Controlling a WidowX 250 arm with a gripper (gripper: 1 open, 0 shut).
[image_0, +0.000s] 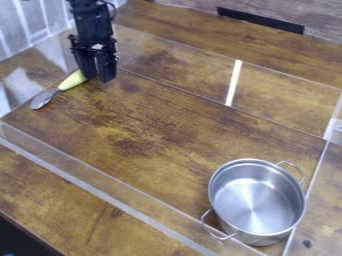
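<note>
A utensil with a pale yellow-green handle and a silver blade lies on the wooden table at the upper left. My black gripper is low over the handle's upper end, which it partly hides; whether its fingers are closed on it is unclear. A steel pot with two wire handles stands at the lower right.
Clear plastic edging runs along the left and front of the work area, and a white strip crosses near the back right. The middle of the wooden table is bare.
</note>
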